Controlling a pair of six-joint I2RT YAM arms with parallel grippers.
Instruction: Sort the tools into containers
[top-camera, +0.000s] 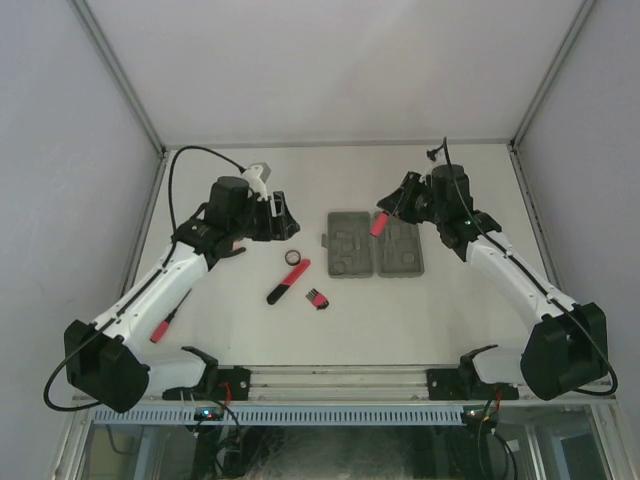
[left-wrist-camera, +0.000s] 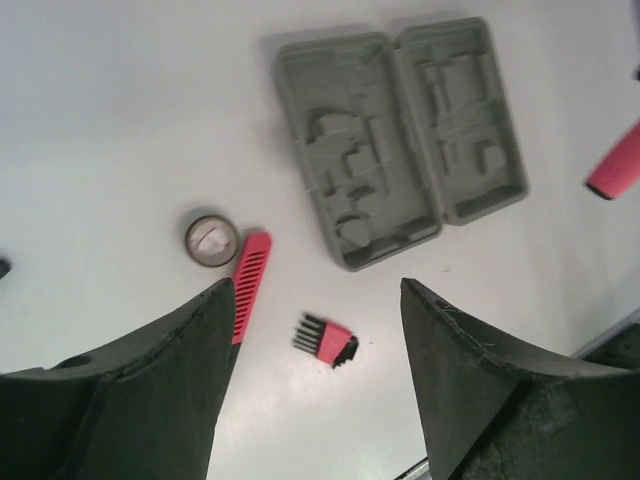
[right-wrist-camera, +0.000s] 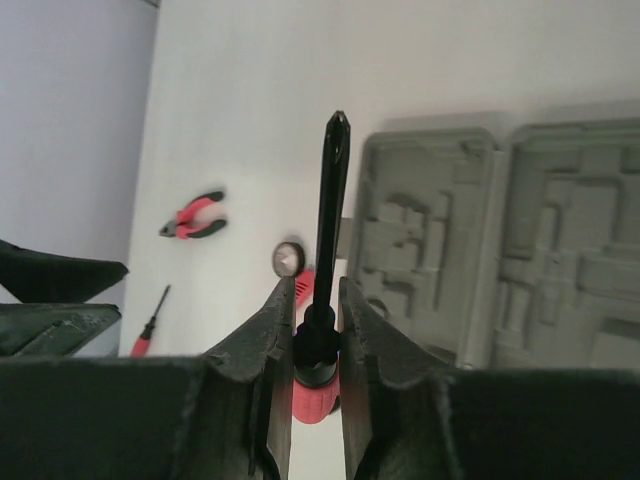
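My right gripper (top-camera: 392, 208) is shut on a red-handled screwdriver (right-wrist-camera: 331, 240), held over the right part of the grey two-part case (top-camera: 349, 262). My left gripper (top-camera: 279, 213) is open and empty, left of the case. On the table lie red pliers (right-wrist-camera: 199, 217), a tape roll (left-wrist-camera: 211, 240), a red-and-black knife (left-wrist-camera: 250, 280), a small red key set (left-wrist-camera: 333, 342) and, at the far left, another screwdriver (right-wrist-camera: 143, 340). The case's compartments show no tools in them.
The white table (top-camera: 430, 320) is clear at the front right and along the back. Walls and metal rails (top-camera: 542, 220) bound both sides.
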